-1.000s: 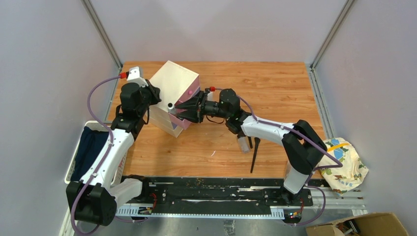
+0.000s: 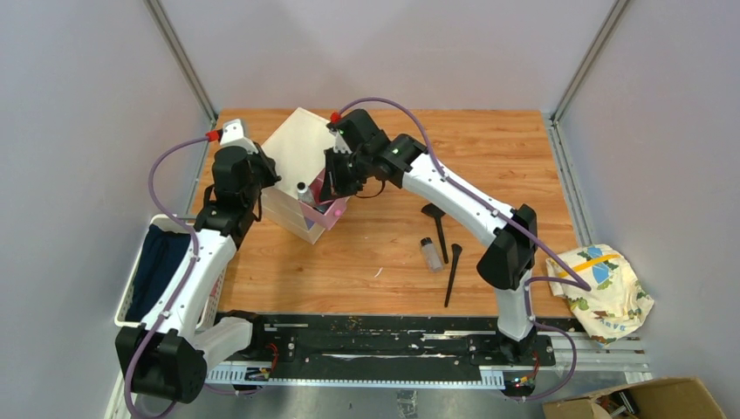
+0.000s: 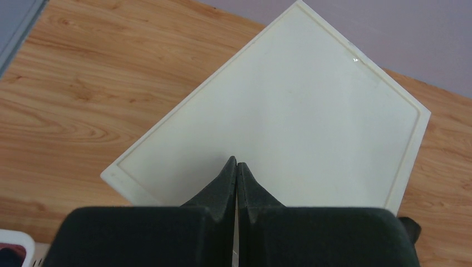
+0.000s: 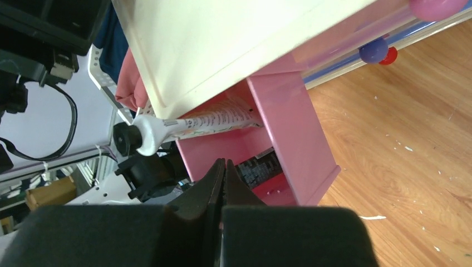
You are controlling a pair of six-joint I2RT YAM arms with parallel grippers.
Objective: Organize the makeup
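A white-topped drawer box (image 2: 301, 148) stands at the left rear of the table, one pink drawer (image 4: 295, 133) pulled out. A white tube (image 4: 206, 125) leans out of that drawer, and a dark packet (image 4: 260, 168) lies inside it. Shut, with nothing between its fingers, my right gripper is just above the drawer. My left gripper, also shut and empty, is by the left side of the box top. On the table lie a fan brush (image 2: 440, 229), a slim brush (image 2: 452, 274) and a small clear bottle (image 2: 431, 255).
A white basket (image 2: 214, 301) with dark cloth stands at the table's left edge. A patterned cloth bag (image 2: 611, 301) lies off the right edge. Bare wood is free at the back right and front middle.
My right gripper has swung up and back above the drawer; it was open and is now shut. The left arm moved slightly.
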